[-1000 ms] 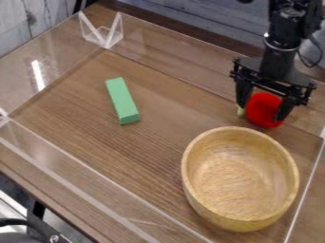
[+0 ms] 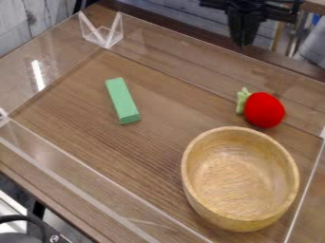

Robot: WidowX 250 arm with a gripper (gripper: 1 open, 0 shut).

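My gripper (image 2: pixel 241 27) is at the top edge of the view, above and behind a red round object (image 2: pixel 264 110) with a pale green top, which lies on the wooden table. The gripper is dark and mostly cut off, so its opening is unclear. A large wooden bowl (image 2: pixel 241 177) sits at the front right. A green block (image 2: pixel 121 100) lies on the left.
A clear wire-like or plastic object (image 2: pixel 102 30) stands at the back left. The middle of the table (image 2: pixel 178 85) is bare, and a dark railed edge runs along the back.
My gripper has risen up and back from the red object to the top edge of the view. The red object rests on the table, uncovered.
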